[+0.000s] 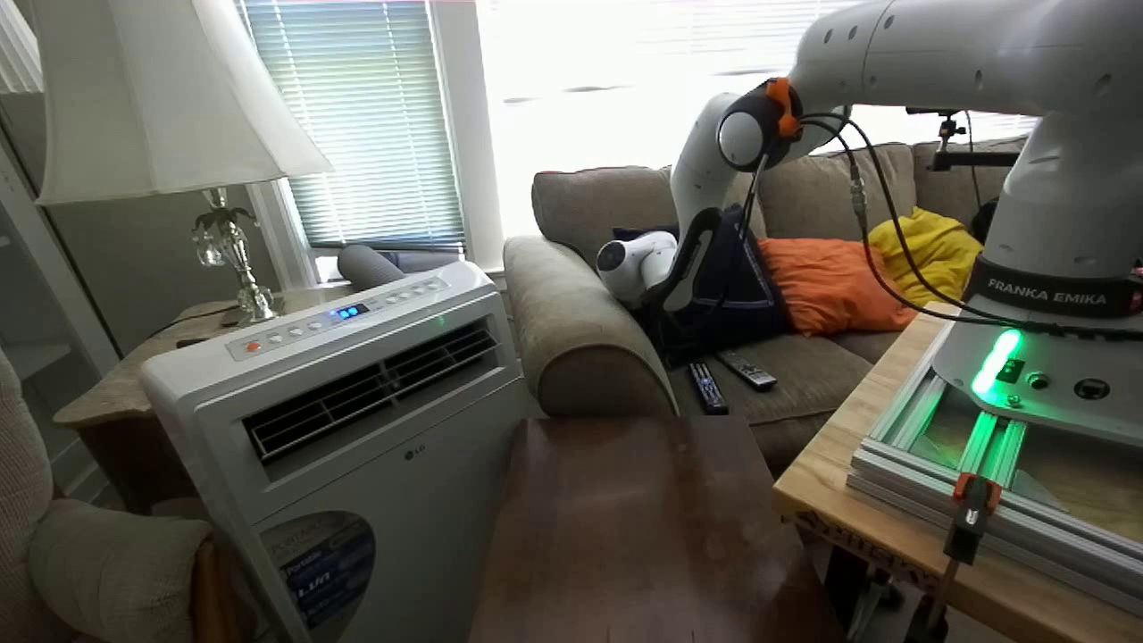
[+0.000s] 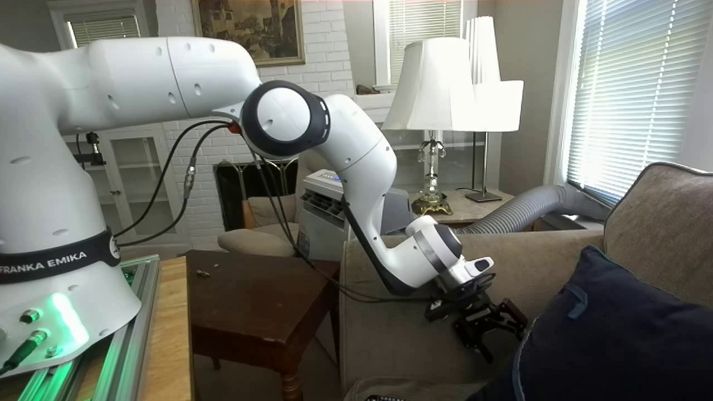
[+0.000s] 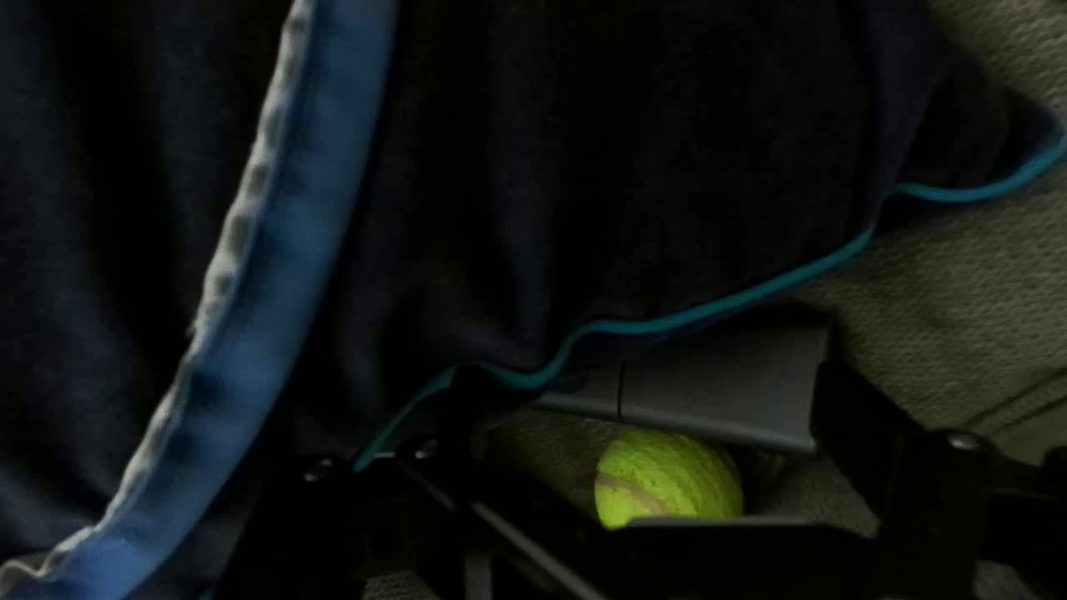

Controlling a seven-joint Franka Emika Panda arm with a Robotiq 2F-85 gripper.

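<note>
My gripper stands open over the sofa seat, its fingers tilted down beside the dark blue pillow. In the wrist view, the same pillow, with teal piping and a pale blue strip, fills most of the upper part. A yellow-green tennis ball shows low in the opening between the dark fingers, its lower side hidden by the gripper. A dark grey, straight-edged object pokes out from under the pillow's edge; what it is, I cannot tell. Whether a finger touches the pillow is unclear.
Two remotes lie on the sofa seat, a dark one and a greyer one. The sofa arm stands close to my hand. Orange and yellow pillows rest farther along. The brown table is largely bare.
</note>
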